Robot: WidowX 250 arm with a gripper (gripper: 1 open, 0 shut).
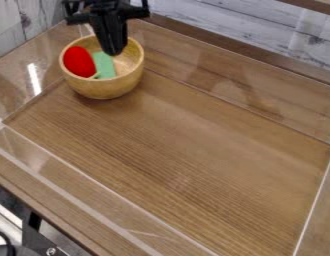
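Note:
A wooden bowl (104,88) sits at the upper left of the table, holding a red object (77,61) on its left side and a light green object (104,63) beside it. My dark gripper (114,48) hangs over the back part of the bowl, just above the green object, and looks shut. Whether anything is between its fingertips is too small to tell.
The wooden table (208,160) is bare across the middle, right and front. A pale wall edge runs along the back left, and dark hardware shows at the bottom left corner.

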